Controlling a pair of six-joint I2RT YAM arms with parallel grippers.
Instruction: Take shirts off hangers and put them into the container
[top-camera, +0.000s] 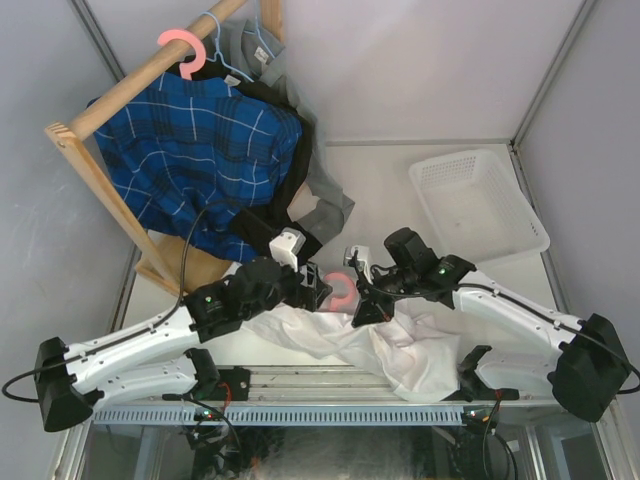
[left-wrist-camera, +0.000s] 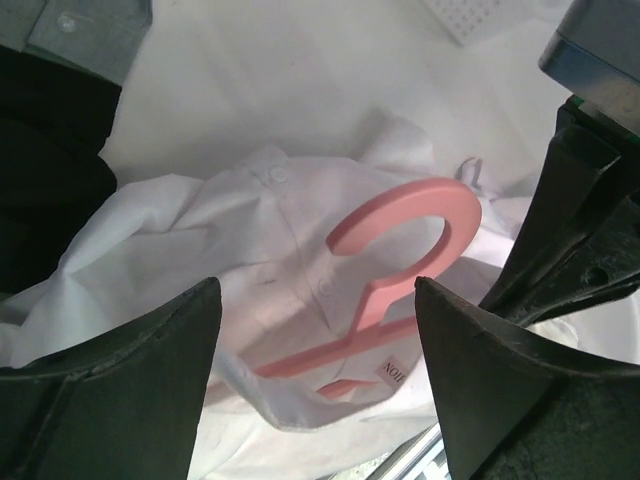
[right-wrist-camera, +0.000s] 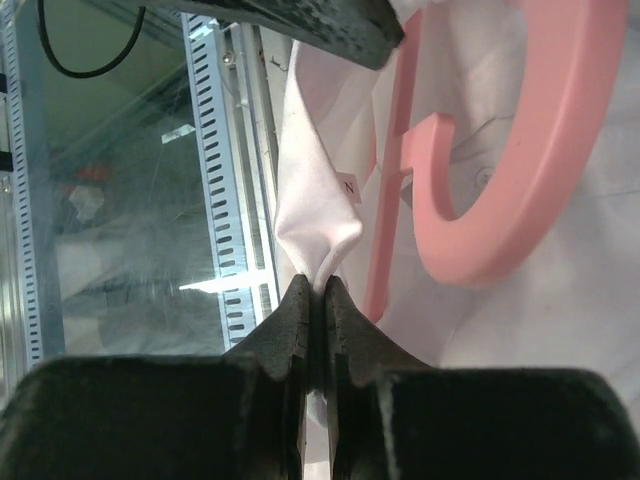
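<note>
A white shirt (top-camera: 420, 355) lies crumpled at the table's front, around a pink hanger (left-wrist-camera: 400, 280) whose hook stands clear of the collar. In the left wrist view, the hanger's shoulders run through the collar opening. My left gripper is open, its fingers on either side of the hanger's neck and collar but not closed on them. My right gripper is shut on a gathered fold of the shirt, just beside the hanger. One black finger of the left gripper reaches in at the top of the right wrist view.
A wooden rack (top-camera: 150, 80) at the left holds a blue plaid shirt (top-camera: 190, 150), with black and grey garments behind it. An empty white basket (top-camera: 425, 205) stands at the right. Open table lies between rack and basket.
</note>
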